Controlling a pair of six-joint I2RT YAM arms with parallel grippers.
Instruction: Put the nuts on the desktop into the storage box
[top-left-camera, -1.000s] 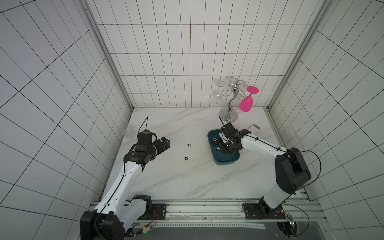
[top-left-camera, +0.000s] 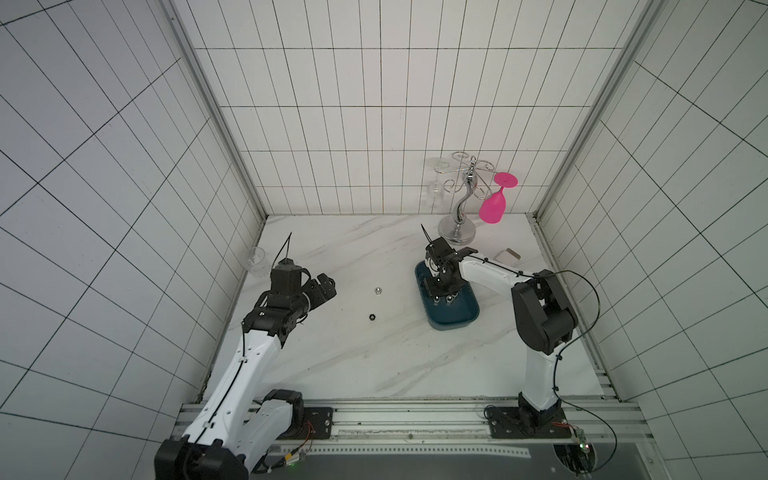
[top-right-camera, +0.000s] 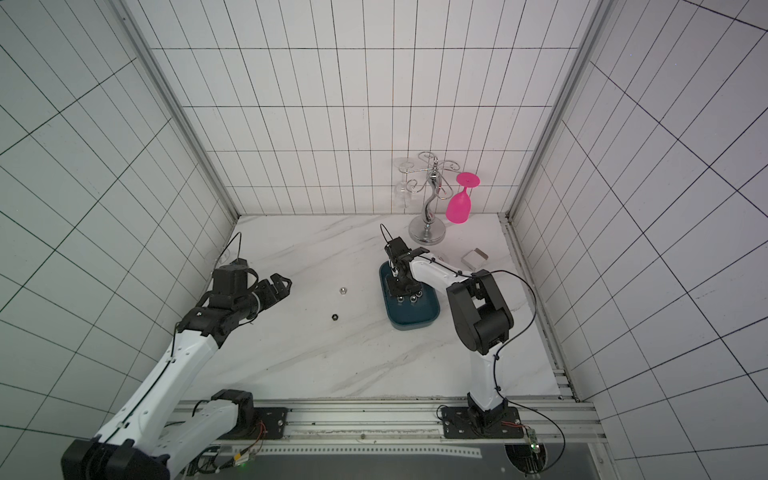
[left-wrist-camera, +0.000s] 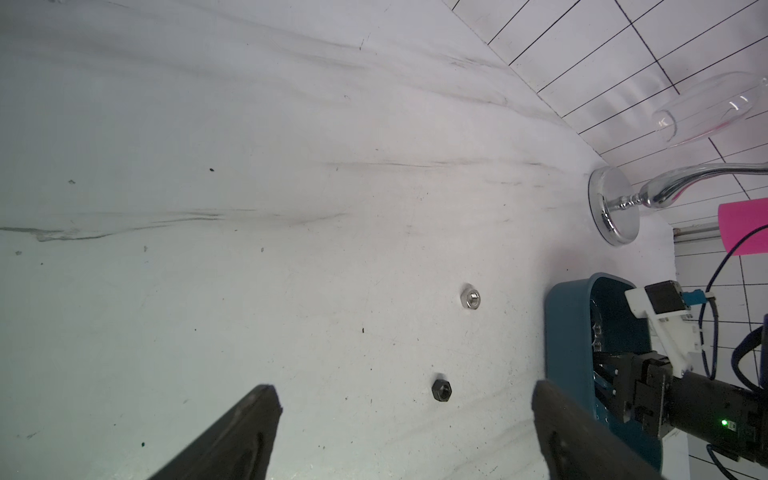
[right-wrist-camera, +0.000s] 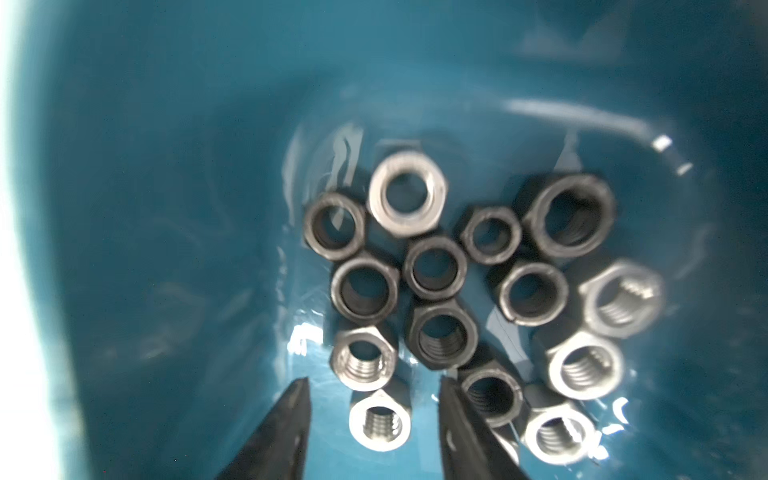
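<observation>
Two nuts lie on the white desktop: a silver nut (left-wrist-camera: 471, 298) and, nearer the front, a black nut (left-wrist-camera: 441, 389). The teal storage box (top-left-camera: 453, 323) stands to their right. On its floor, many dark and silver nuts (right-wrist-camera: 364, 288) are clustered in the right wrist view. My right gripper is down inside the box, its fingers apart; a silver nut (right-wrist-camera: 381, 421) shows in the gap between them, not visibly gripped. Over the left part of the desktop, my left gripper (top-left-camera: 326, 286) is open with nothing between its fingers.
Behind the box stands a chrome glass rack (top-left-camera: 457, 230) with a pink goblet (top-left-camera: 493, 206) and a clear glass hanging from it. A small pale block (top-right-camera: 475, 257) lies right of the box. The desktop's front middle is clear.
My right arm has moved left over the box. My left arm has shifted slightly left. The two desktop nuts have not moved.
</observation>
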